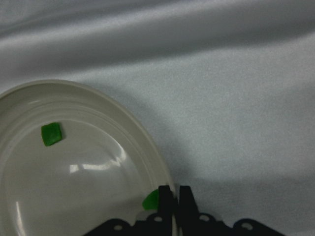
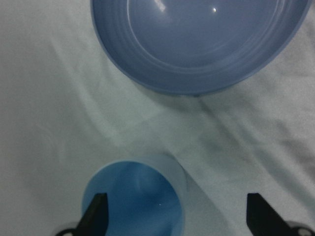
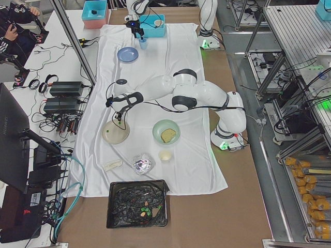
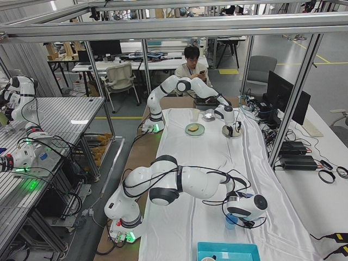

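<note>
In the left wrist view, a beige plate (image 1: 74, 187) holds green pieces (image 1: 51, 133). My left gripper has its fingers close together at the plate's rim; whether the rim is between them is unclear. It also shows over that plate in the camera left view. My right gripper stands open across the near rim of a light blue cup (image 2: 133, 196), one finger over its mouth and one outside, with a blue plate (image 2: 199, 34) just beyond. The cup (image 4: 231, 222) is partly under the right arm in the camera right view.
A turquoise bin (image 4: 228, 250) sits beside the cup. A green plate with a yellow piece (image 3: 168, 135), crumpled foil (image 3: 143, 163), a small pale cup (image 3: 165, 155) and a black-lined tray (image 3: 124, 206) lie around the left arm. The cloth between the plates is clear.
</note>
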